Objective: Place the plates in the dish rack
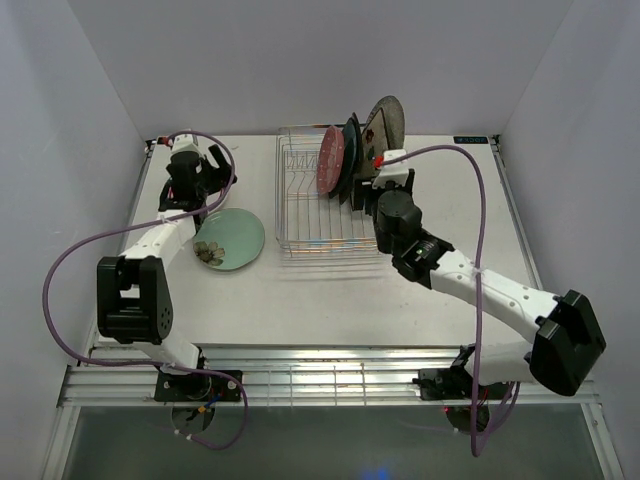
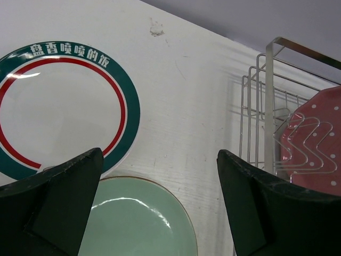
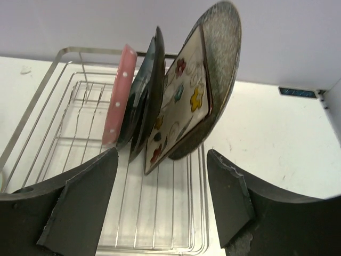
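My left gripper (image 1: 200, 170) is open above a white plate with teal and red rim (image 2: 64, 112); a green plate (image 1: 240, 240) lies beside it. In the wire rack (image 1: 295, 220), a pink plate (image 3: 117, 96), dark plates (image 3: 154, 90), a square flowered plate (image 3: 189, 96) and a speckled plate (image 3: 224, 48) stand on edge, leaning at the right half. My right gripper is at the rack's front right, its fingers apart with nothing between them.
The counter right of the rack (image 1: 470, 200) is clear. White walls enclose the sides and back. The rack's left half is empty.
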